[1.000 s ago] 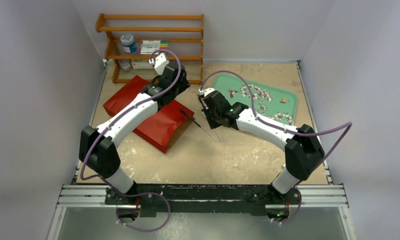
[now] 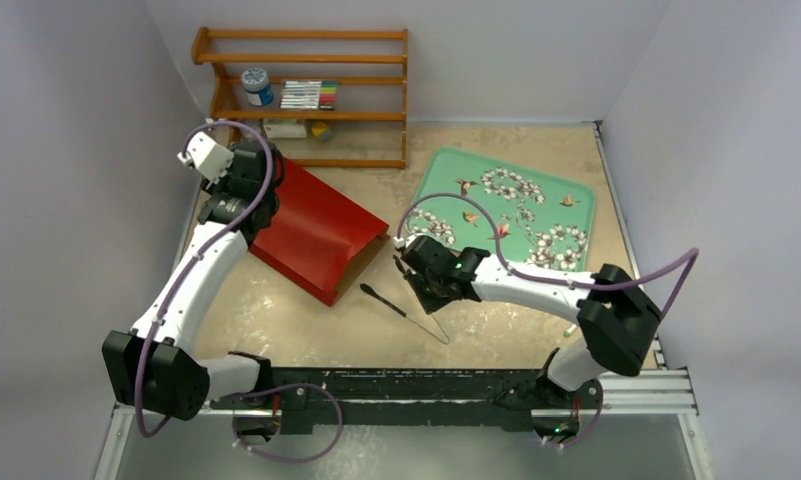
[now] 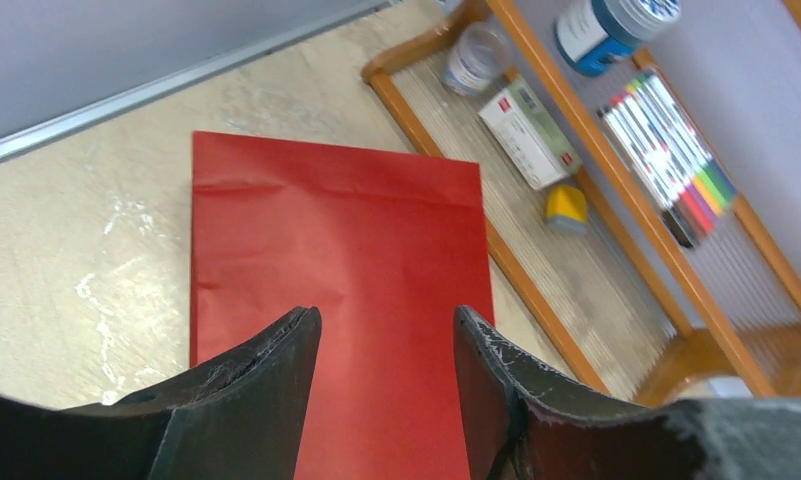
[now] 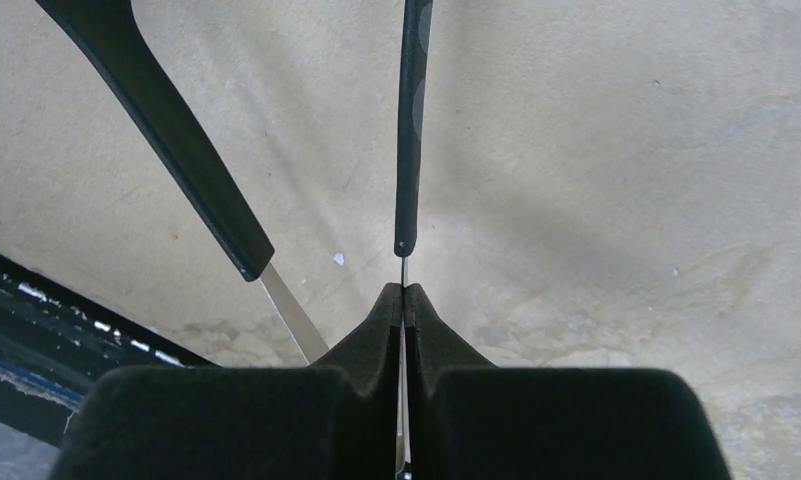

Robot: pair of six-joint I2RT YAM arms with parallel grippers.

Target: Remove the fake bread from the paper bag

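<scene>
A red paper bag (image 2: 316, 225) lies flat on the table, its open mouth facing front right; the bread is not visible in any view. Over the bag's back left end hovers my left gripper, fingers apart, only the bag's red surface showing beyond the gap. My right gripper is closed on a thin metal arm of the black-tipped tongs (image 4: 181, 150). These tongs (image 2: 384, 300) hang in front of the bag's mouth, outside it, their two arms spread.
A wooden rack (image 2: 321, 115) with a jar (image 2: 257, 88) and a row of pens (image 2: 308, 95) stands behind the bag. At the back right lies a green floral tray (image 2: 551, 205). Bare table extends along the front.
My left gripper has moved left, from over the bag's right back edge to its back left end. The right gripper and the tongs have come toward the front, away from the bag's mouth.
</scene>
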